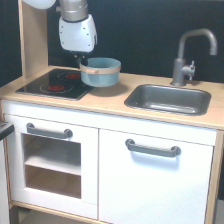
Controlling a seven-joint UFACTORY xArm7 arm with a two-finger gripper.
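Note:
A blue-grey pot [102, 75] is at the back of the counter, at the right edge of the black stove top [55, 84]. I cannot tell whether its bottom touches the counter or hangs just above it. My white arm comes down from the upper left, and my gripper [80, 62] is at the pot's left rim. The dark fingers are small and blurred there, so their hold on the rim is not clear.
To the right a metal sink [168, 98] with a grey faucet [184, 58] is set in the wooden counter [112, 98]. Bare counter lies between stove and sink. Below are a white door [150, 180] and an open-looking compartment [52, 160].

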